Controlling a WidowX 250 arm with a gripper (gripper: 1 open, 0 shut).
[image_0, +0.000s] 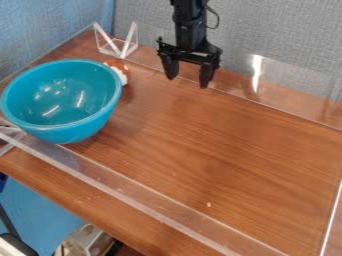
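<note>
My black gripper hangs at the back centre, above the rear part of the wooden table, with its two fingers spread apart and nothing visible between them. A large teal bowl sits at the left of the table. Just behind it, a small white and orange object is partly hidden by the bowl's rim.
A white wire-like frame stands at the back left corner. Clear low barriers run along the table's edges, with grey padded walls behind. The centre and right of the table are bare.
</note>
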